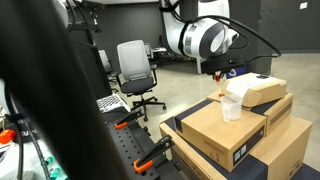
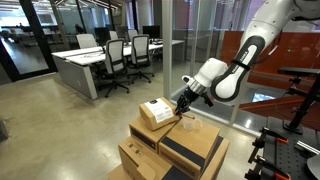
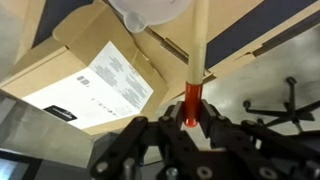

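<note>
A slim stick [image 3: 197, 40], pale wood-coloured with a red section at one end, is held in my gripper. The black fingers are shut around the red part, and the pale part extends away from them. In exterior view 1 my gripper [image 1: 217, 75] hangs above the back of the cardboard box, with the stick [image 1: 220, 87] pointing downward. A clear plastic cup [image 1: 232, 106] stands on that box, close to the stick. At the wrist view's top edge the cup [image 3: 150, 10] is partly cut off. Whether the stick touches anything is unclear.
The cardboard box [image 1: 215, 130] supports the cup. Behind it to the right lies a smaller carton [image 1: 257, 92], with a white label [image 3: 108, 82] showing in the wrist view. More large boxes [image 1: 285, 145] are stacked alongside. Office chairs [image 1: 135, 63] stand farther off.
</note>
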